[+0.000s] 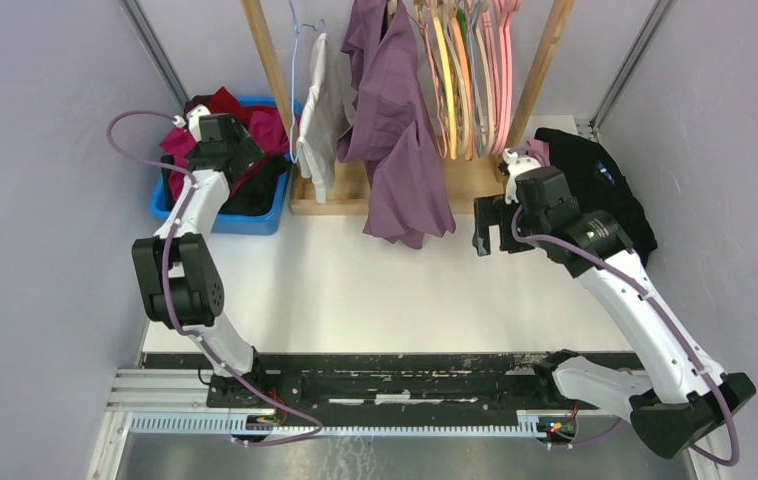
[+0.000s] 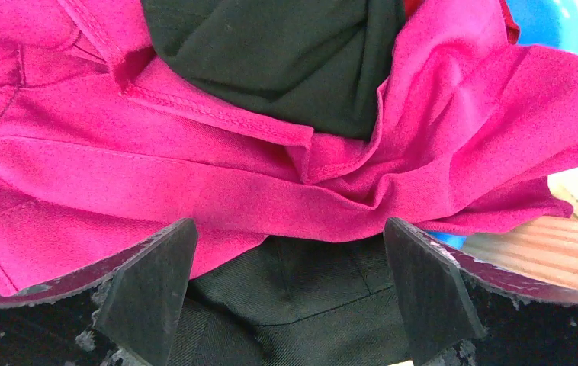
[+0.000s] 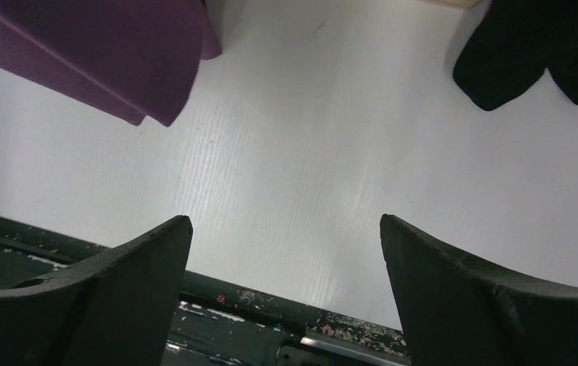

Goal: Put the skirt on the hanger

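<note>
Over the blue bin [image 1: 265,222] at the left, my left gripper [image 1: 245,150] points down at a heap of clothes. Magenta cloth [image 2: 232,191] fills much of the left wrist view, with black cloth [image 2: 316,305] below it. Which piece is the skirt I cannot tell. The left fingers [image 2: 156,282] stand wide apart with no cloth held between them. On the right side my right gripper [image 1: 490,240] is open and empty above the bare table. Bunched hangers [image 1: 475,85] in several colours hang on the rack at the back.
A purple garment [image 1: 405,150] and a white one [image 1: 323,120] hang from the rack, next to a blue hanger [image 1: 296,100]. Black cloth [image 1: 595,180] lies at the back right. The white table [image 1: 375,300] is clear in the middle front.
</note>
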